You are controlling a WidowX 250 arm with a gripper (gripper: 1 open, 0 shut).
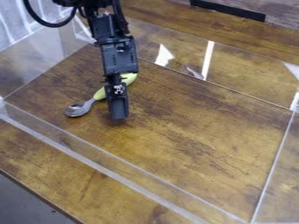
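Note:
My gripper (117, 107) points down at the left middle of the wooden surface, just right of a metal spoon (79, 108) that lies on the wood. A yellow-green object (129, 80), elongated, lies behind the gripper and is partly hidden by it, in line with the spoon; whether it is the spoon's handle or a separate item is hard to tell. The fingers look shut, and nothing shows clearly between them, though their tips are dark and small in this view.
Clear plastic walls (257, 79) border the wooden board (198, 131) on its sides. The middle and right of the board are bare. A dark bar (228, 12) sits at the back edge.

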